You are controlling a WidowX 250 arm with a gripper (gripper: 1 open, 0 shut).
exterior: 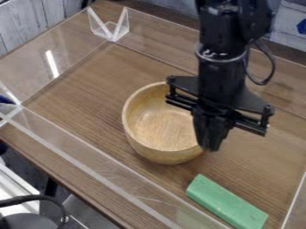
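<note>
The black gripper (216, 134) reaches down from the top right over the right side of a round wooden bowl (153, 134), hiding part of it; its narrow tip looks shut, with nothing visible in it. A green rectangular block (225, 201) lies on the wooden table at the lower right, below the gripper and apart from it.
A small clear V-shaped plastic piece (109, 25) stands at the upper left. The wooden tabletop (66, 98) is clear on the left. The table's edge runs along the lower left, with dark cables beyond it.
</note>
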